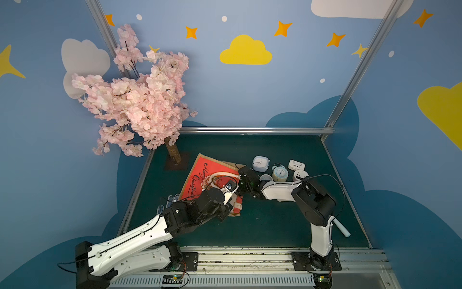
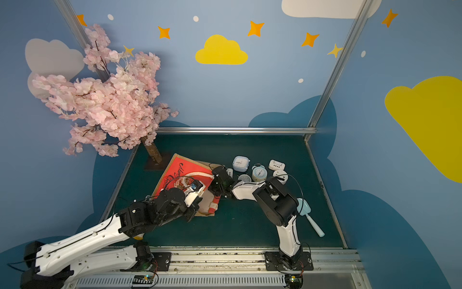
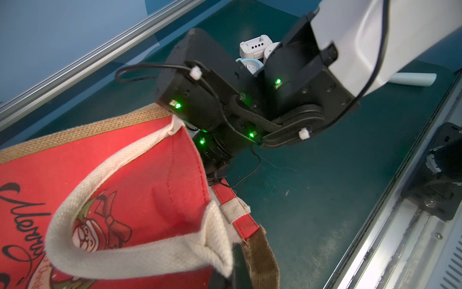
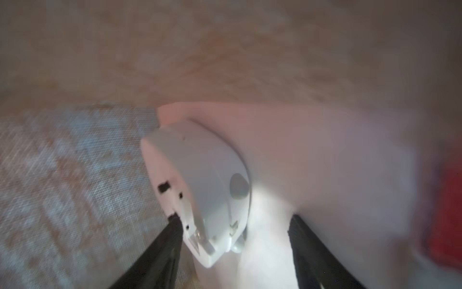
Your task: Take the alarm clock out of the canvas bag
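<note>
The red canvas bag (image 1: 197, 175) with a white handle (image 3: 98, 173) lies on the green table. My left gripper is shut at the bag's handle by its right edge; whether fabric is between its fingers is unclear. My right gripper reaches into the bag's mouth from the right. In the right wrist view a white alarm clock (image 4: 211, 187) lies inside on pale lining, just beyond and between my right gripper's parted fingertips, with nothing held.
Several white and pale clocks (image 1: 280, 173) stand right of the bag. A scoop (image 2: 313, 224) lies at the right edge. The blossom tree (image 1: 173, 153) stands at the back left.
</note>
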